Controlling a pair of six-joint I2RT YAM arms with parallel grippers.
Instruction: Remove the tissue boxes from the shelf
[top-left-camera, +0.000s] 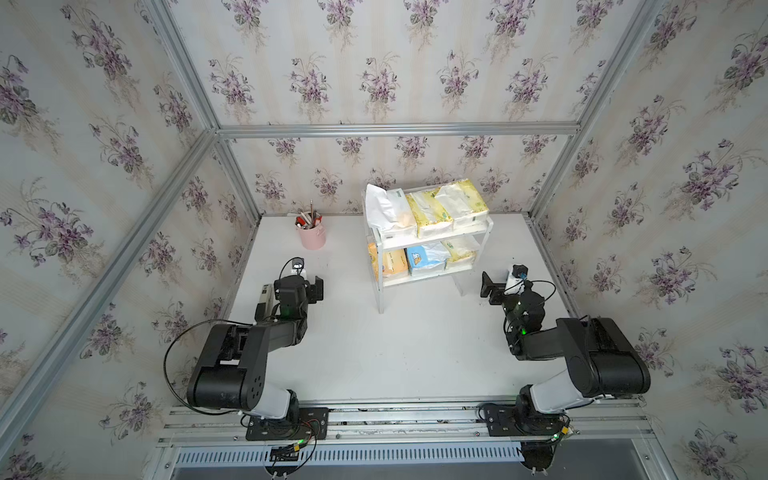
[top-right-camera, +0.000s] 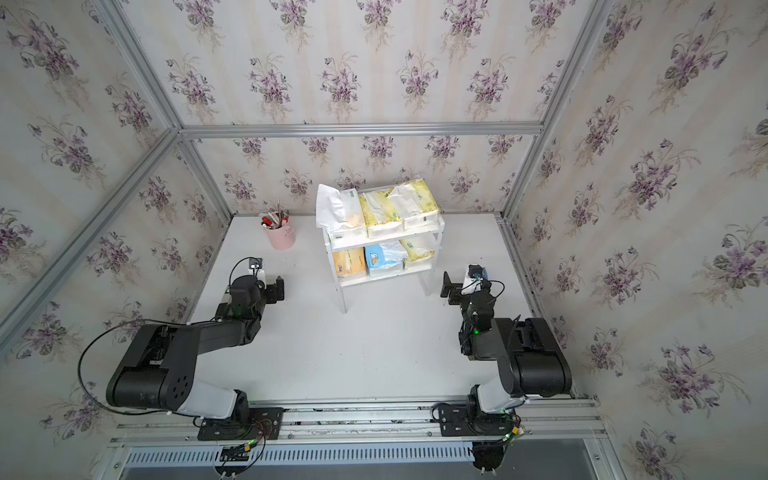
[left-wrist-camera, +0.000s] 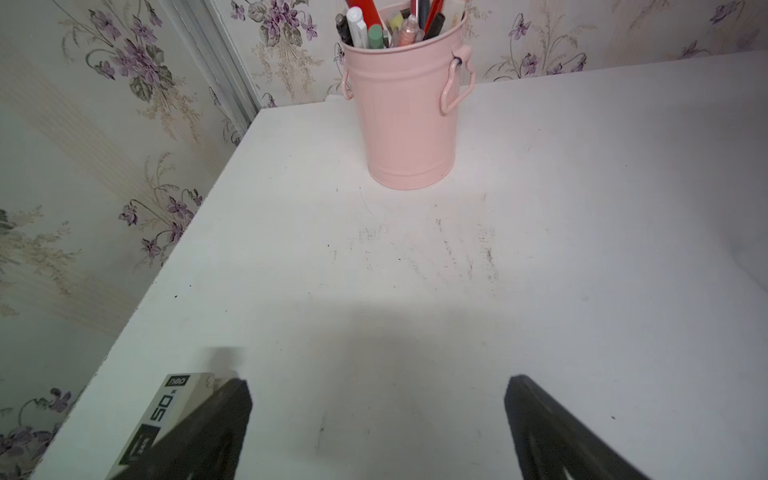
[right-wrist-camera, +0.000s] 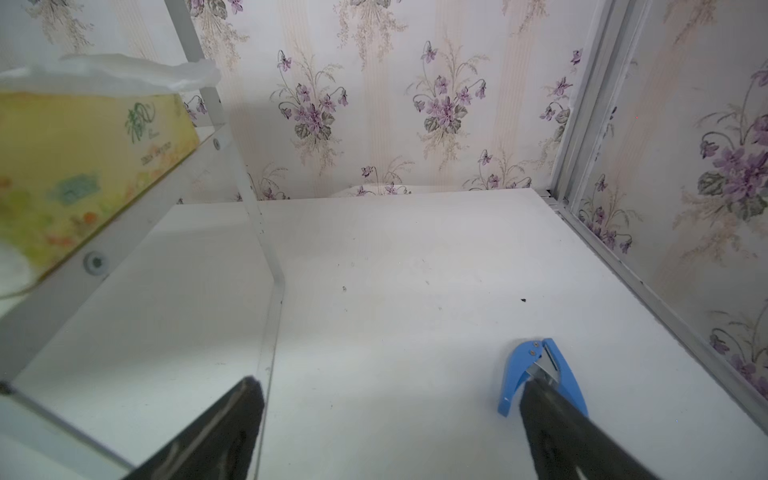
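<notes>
A white two-tier shelf (top-left-camera: 424, 276) stands at the middle back of the table. Its upper tier carries a white tissue pack (top-left-camera: 388, 209) at the left and two yellow-and-white ones (top-left-camera: 428, 212) beside it. On the lower tier sit an orange pack (top-left-camera: 390, 261), a blue-and-white pack (top-left-camera: 426, 256) and a yellow-green pack (top-left-camera: 458, 249). My left gripper is open and empty over bare table, left of the shelf. To the shelf's right, my right gripper is also open with nothing between its fingers; a yellow pack (right-wrist-camera: 88, 160) shows at its view's left.
A pink bucket (left-wrist-camera: 408, 112) of pens stands at the back left. A small labelled box (left-wrist-camera: 164, 416) lies near the left gripper. Blue-handled cutters (right-wrist-camera: 544, 372) lie right of the shelf. The table (top-left-camera: 400, 352) in front is clear.
</notes>
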